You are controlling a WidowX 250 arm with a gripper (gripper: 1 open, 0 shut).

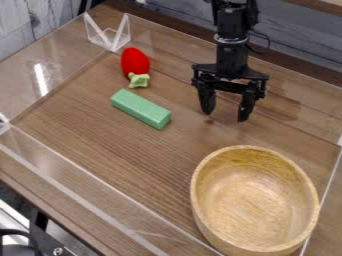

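My black gripper (229, 100) hangs from the top centre over the wooden table, its two fingers apart and open, with nothing seen between them. To its left lie a green block (140, 108) and, further back, a red object (135, 62) with a pale green piece at its front. A large tan bowl (253, 166) sits at the front right, below the gripper.
A clear wire or plastic container (107, 31) stands at the back left. The left and front left of the table (94, 170) are bare, as is the area right of the gripper.
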